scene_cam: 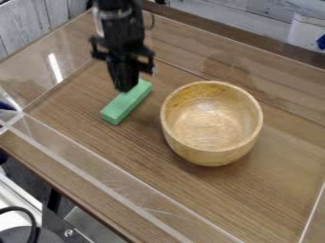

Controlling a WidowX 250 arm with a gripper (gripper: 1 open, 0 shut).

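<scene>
A green rectangular block (125,102) lies flat on the wooden table, left of a large pale-yellow bowl (211,121). The black gripper (124,67) is raised behind and above the block, apart from it and blurred by motion; its fingers are too blurred to make out clearly.
The bowl takes up the right middle of the table (191,199). The front and left of the table are mostly clear. Dark cables lie at the lower left corner, and a small blue item sits at the left edge.
</scene>
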